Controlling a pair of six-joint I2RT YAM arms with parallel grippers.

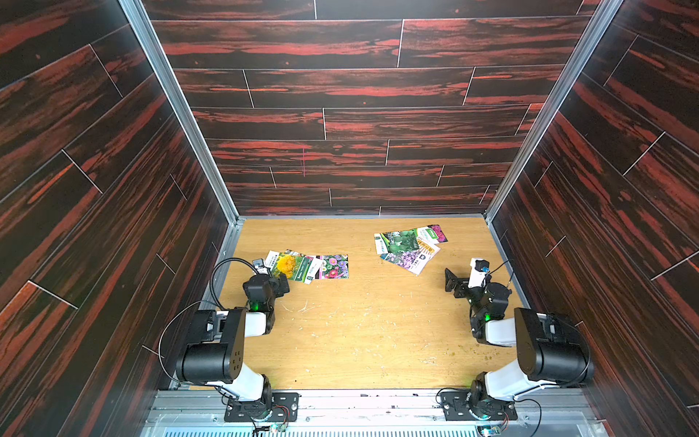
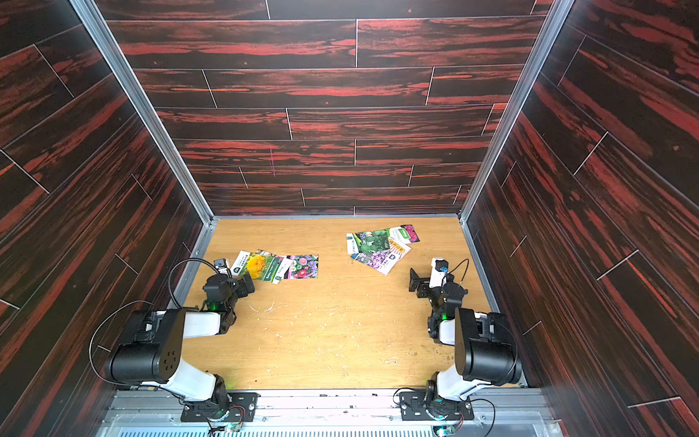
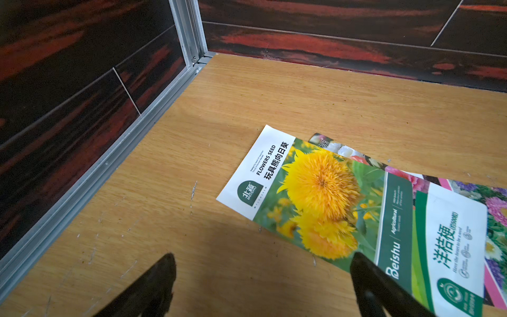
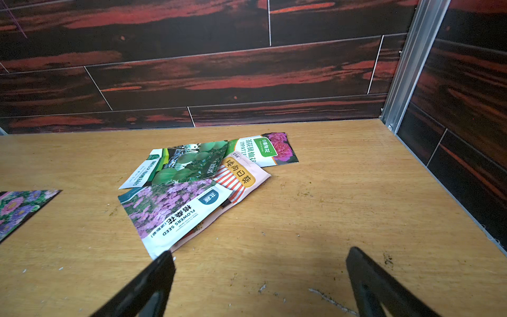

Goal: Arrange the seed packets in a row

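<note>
Seed packets lie flat in two overlapping groups on the wooden table. The left group has a yellow sunflower packet [image 3: 322, 195], a white-and-green packet [image 3: 449, 248] and a mixed-flower packet [image 1: 334, 266]. The right group has a green-leaf packet [image 4: 190, 161], a pink-flower packet [image 4: 277, 148], an orange-labelled packet [image 4: 240, 174] and a purple-flower packet [image 4: 169, 211]. My left gripper stands open just before the left group, with nothing between its fingers. My right gripper stands open to the right of and nearer than the right group, also empty.
The front and centre of the table [image 1: 364, 327] are clear apart from small pale flecks and scraps. Dark red-streaked walls [image 2: 320, 123] enclose the back and both sides, meeting the table at metal edging.
</note>
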